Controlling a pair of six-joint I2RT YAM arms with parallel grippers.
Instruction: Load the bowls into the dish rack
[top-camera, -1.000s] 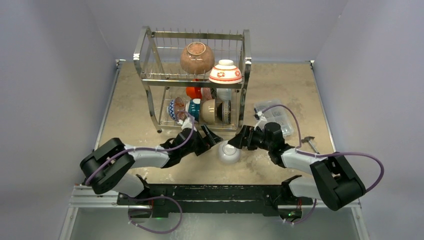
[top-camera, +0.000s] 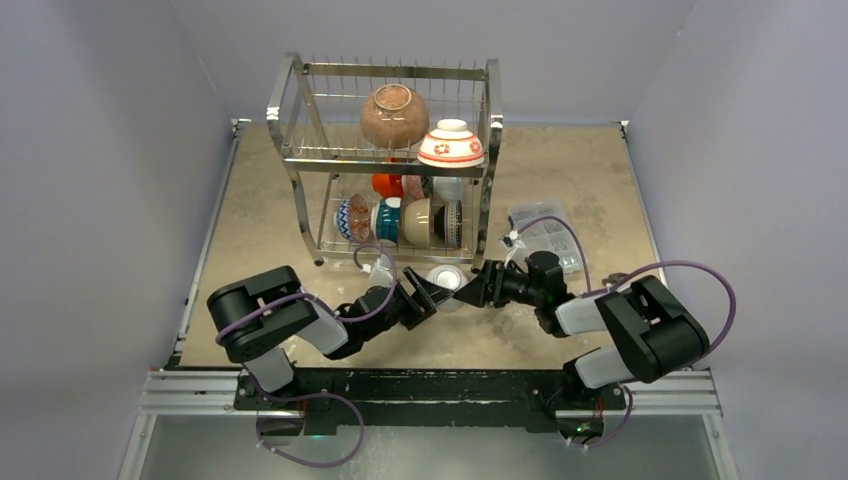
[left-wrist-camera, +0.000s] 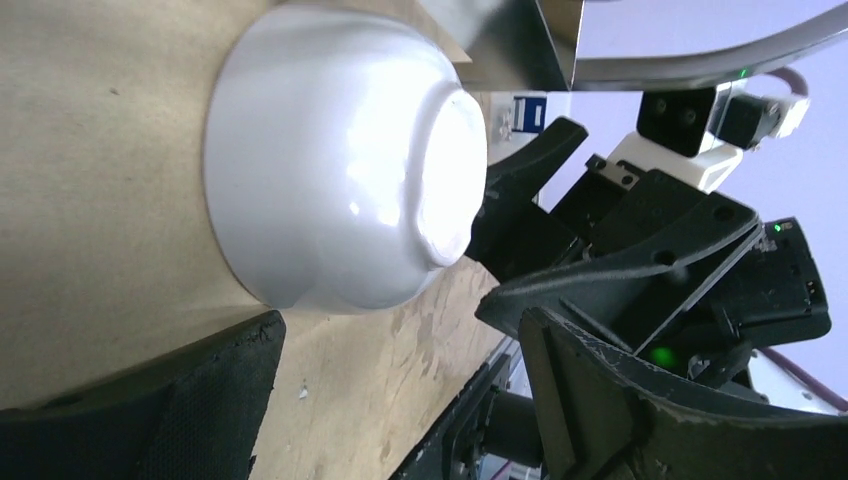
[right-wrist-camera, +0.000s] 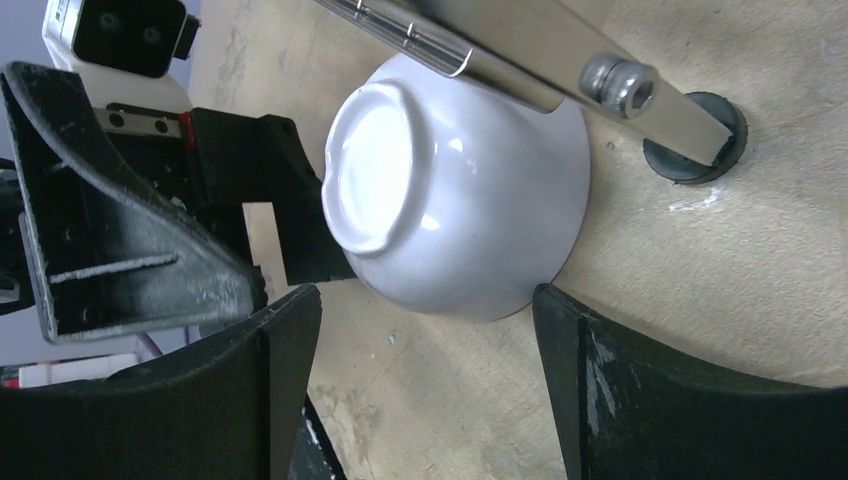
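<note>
A plain white bowl (top-camera: 447, 275) lies upside down on the table, close to the front right foot of the dish rack (top-camera: 390, 167). In the left wrist view the bowl (left-wrist-camera: 320, 160) sits just beyond my left gripper, whose fingers are apart with nothing gripped. My right gripper stands open, its fingertips close to the rim of the bowl (right-wrist-camera: 490, 190). From above, the left gripper (top-camera: 432, 300) is at the bowl's near left and the right gripper (top-camera: 472, 288) at its right; both partly cover it.
On the upper tier rest a brown bowl (top-camera: 392, 120) and a white-and-red bowl (top-camera: 450, 148). Several bowls, including a teal one (top-camera: 388, 222) and a beige one (top-camera: 417, 224), stand on edge below. A clear plastic box (top-camera: 550, 240) lies to the right.
The white bowl has shifted away from the table's front edge toward the rack. My left gripper has come in against its near side; the right arm has moved slightly.
</note>
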